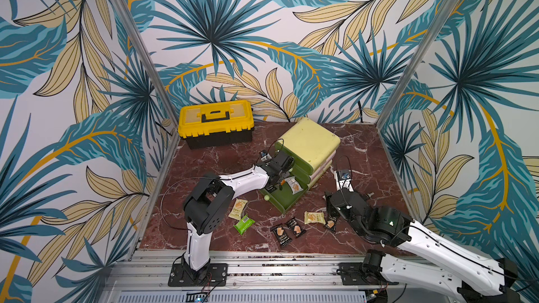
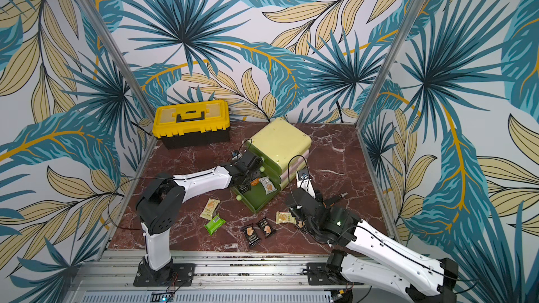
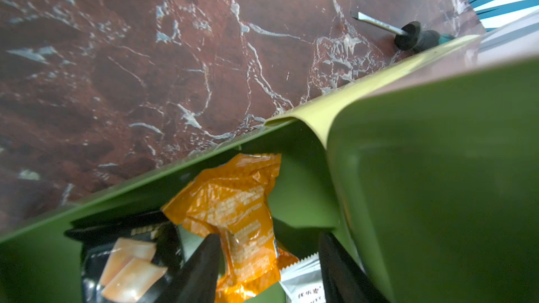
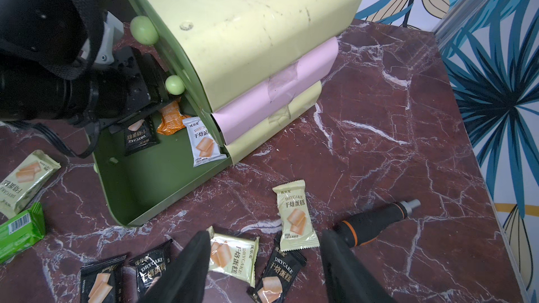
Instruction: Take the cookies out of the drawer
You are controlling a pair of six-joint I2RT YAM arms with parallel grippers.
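Note:
The green drawer [image 4: 146, 185] of the cream-and-pink drawer box [image 4: 280, 0] stands pulled out. Inside lie an orange packet [image 3: 241, 218], a black cookie packet [image 3: 129, 269] and a white packet [image 4: 202, 143]. My left gripper is over these, fingers apart on either side of the orange packet's lower part in its wrist view, nothing seen held. My right gripper is open above the table at the right, over loose packets: cream [image 4: 294, 216], black [image 4: 101, 277] and, further left, green [image 4: 16, 230].
A yellow toolbox [image 1: 216, 123] stands at the back left. A dark screwdriver [image 4: 373, 221] lies right of the packets. The right side of the table behind it is mostly clear.

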